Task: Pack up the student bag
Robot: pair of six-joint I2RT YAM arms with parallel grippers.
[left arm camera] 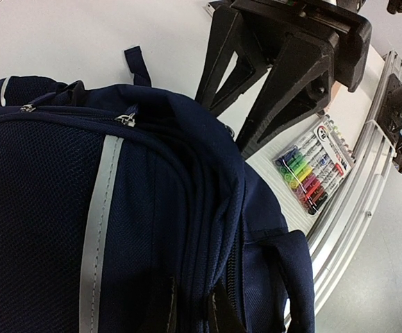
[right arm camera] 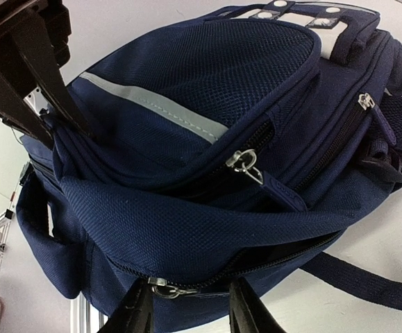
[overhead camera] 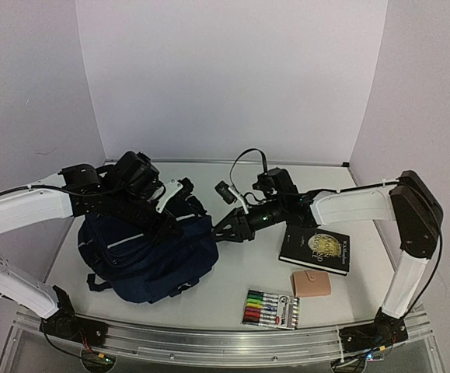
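The navy student bag (overhead camera: 151, 260) lies on the left of the table. In the left wrist view, my left gripper is shut on a fold of its fabric by the top opening. At the bag's right side is my right gripper (overhead camera: 218, 231). The right wrist view shows its fingers (right arm camera: 137, 309) spread, with a metal zipper pull (right arm camera: 169, 288) and its cord in the gap between them. A black book (overhead camera: 315, 249), a pink wallet (overhead camera: 311, 283) and a pack of coloured markers (overhead camera: 271, 309) lie to the right on the table.
A metal rail (overhead camera: 225, 338) borders the front of the table. Bare tabletop (overhead camera: 244, 264) lies between the bag and the book. One loose strap (right arm camera: 367, 281) trails from the bag onto the table.
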